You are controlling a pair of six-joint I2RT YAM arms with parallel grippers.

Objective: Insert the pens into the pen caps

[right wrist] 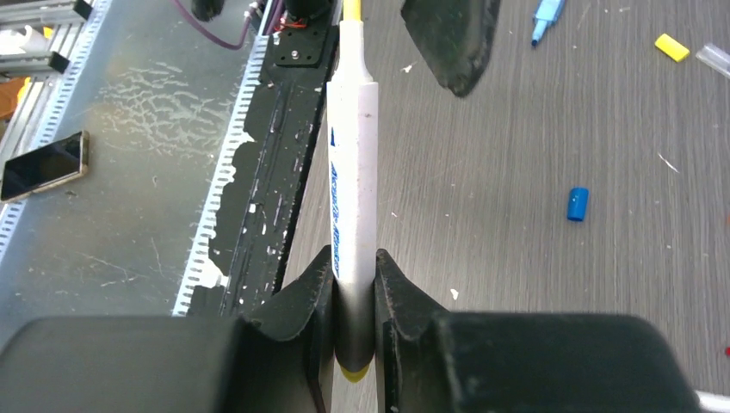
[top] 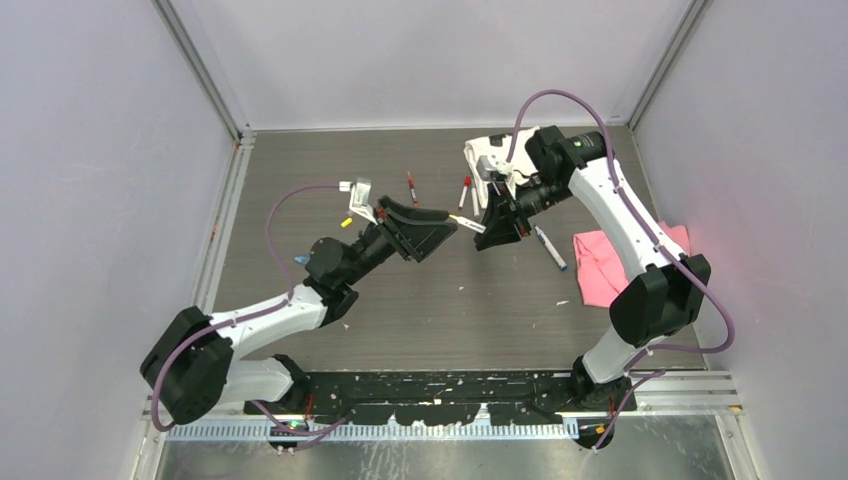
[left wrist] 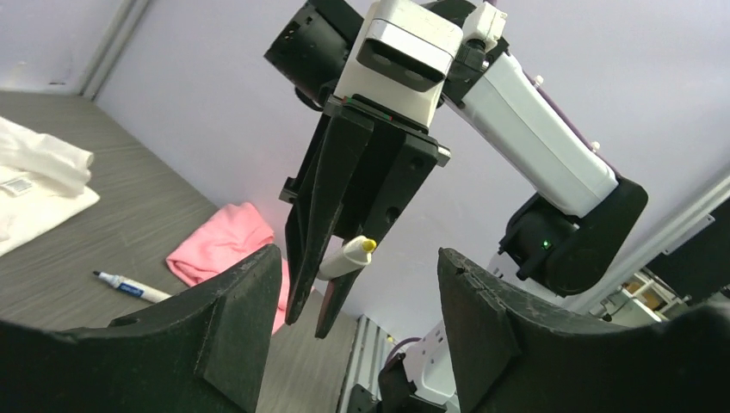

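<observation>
A white pen (right wrist: pixel 351 172) with a yellow tip stands between the fingers of my right gripper (top: pixel 482 232), which is shut on it, as the right wrist view shows. The tip points toward my left gripper (top: pixel 430 232), whose fingers are parted, with nothing seen between them in the left wrist view; there the pen (left wrist: pixel 343 260) shows just beyond them. On the table lie a blue cap (right wrist: pixel 577 203), a yellow cap (right wrist: pixel 671 46) and an uncapped white marker (top: pixel 550 246).
A white cloth (top: pixel 480 150) lies at the back right, with red-ended pens (top: pixel 465 190) near it. A pink cloth (top: pixel 600 270) is at the right. The front middle of the table is clear apart from small scraps.
</observation>
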